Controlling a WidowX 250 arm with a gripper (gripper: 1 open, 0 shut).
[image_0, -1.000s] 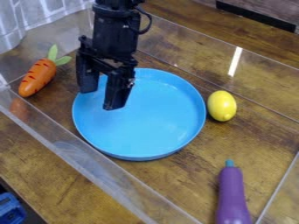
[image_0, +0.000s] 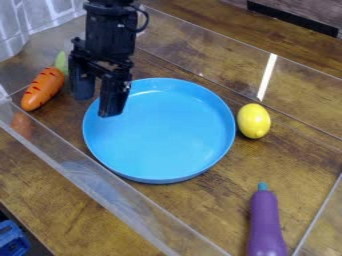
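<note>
My black gripper (image_0: 98, 92) hangs over the upper left rim of a blue plate (image_0: 158, 135), open, its fingers apart. An orange carrot with a green top (image_0: 44, 86) lies left of the gripper, outside the plate. A yellow lemon-like object (image_0: 254, 121) lies just right of the plate, and a long purple vegetable, likely an eggplant (image_0: 263, 222), lies at the lower right. The plate shows nothing on its visible surface.
The wooden table (image_0: 267, 50) is clear at the upper right and around the purple object. A transparent edge or wall runs diagonally along the lower left of the view.
My gripper has moved left, from over the plate toward the carrot and the plate's rim. The objects and plate look unmoved.
</note>
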